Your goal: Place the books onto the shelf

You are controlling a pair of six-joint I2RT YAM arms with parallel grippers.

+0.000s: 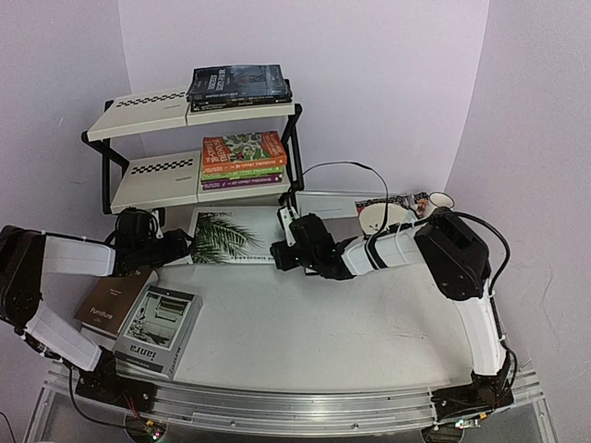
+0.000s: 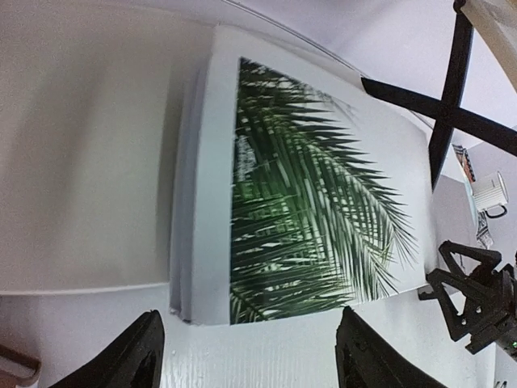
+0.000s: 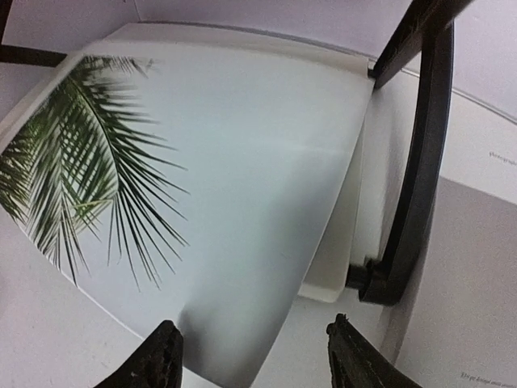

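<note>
A white book with a palm-leaf cover (image 1: pixel 226 235) lies on the rack's bottom shelf; it fills much of both wrist views (image 2: pixel 323 210) (image 3: pixel 218 145). My left gripper (image 1: pixel 175 247) is at its left end, fingers (image 2: pixel 133 356) apart in front of the book, holding nothing visible. My right gripper (image 1: pixel 286 240) is at the book's right end, open, its left finger (image 3: pixel 161 360) at the book's near corner. A brown book (image 1: pixel 106 305) and a grey book (image 1: pixel 157 332) lie at the front left.
The shelf rack (image 1: pixel 138 115) carries dark books (image 1: pixel 235 83) on top and colourful books (image 1: pixel 242 157) on the middle shelf. A cup (image 1: pixel 441 201) and other items stand at the back right. The front middle and right of the table are clear.
</note>
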